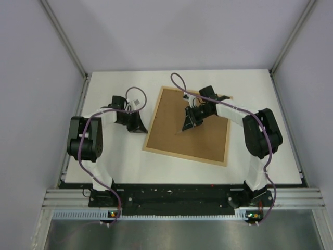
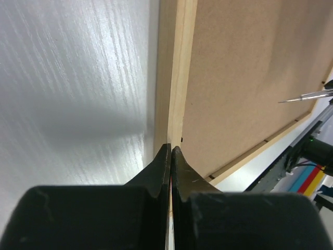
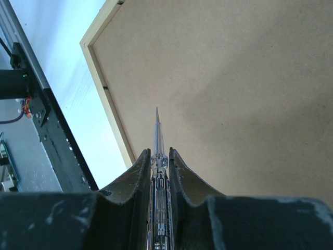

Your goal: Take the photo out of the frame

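The square photo frame lies back-up on the white table, its brown backing board [image 1: 190, 143] ringed by a pale wooden rim [image 2: 177, 78] with small dark tabs. My left gripper [image 1: 143, 130] is shut at the outside of the rim's left side, nothing showing between its fingers. My right gripper [image 1: 185, 128] hangs over the board, shut on a slim, clear-handled pointed tool [image 3: 157, 130], whose tip points out over the board.
Bare white table [image 1: 99, 156] lies left of and in front of the frame, and at the back right. The black table edge and rail run along the front.
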